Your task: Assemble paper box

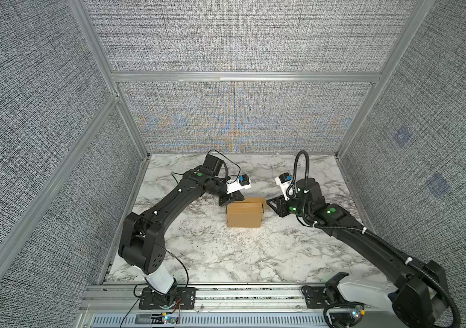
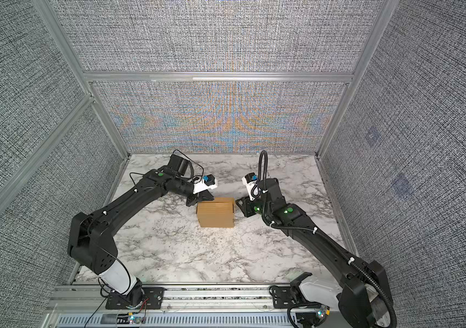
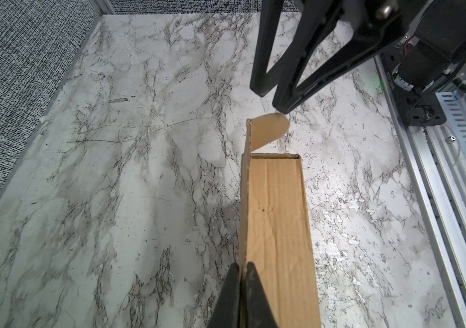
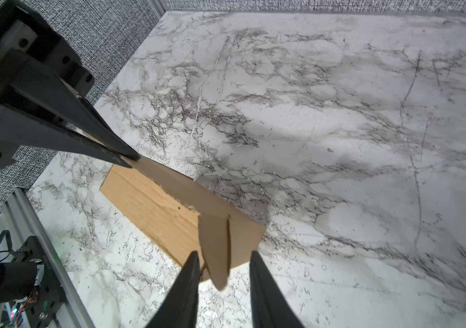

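Observation:
A brown cardboard box (image 1: 245, 217) (image 2: 215, 217) stands at the middle of the marble table. In the left wrist view my left gripper is shut on the thin upright edge of its lid flap, at the end away from my right gripper. A small tab (image 3: 267, 131) sticks out at the box's other end. My right gripper hovers just beside that end, its blurred fingers part open on either side of the tab, lower in the frame. In both top views it sits right of the box, its tips close to it.
The table (image 2: 151, 246) is otherwise clear around the box. Grey textured walls enclose it at back and sides, with a metal rail (image 1: 243, 292) along the front edge.

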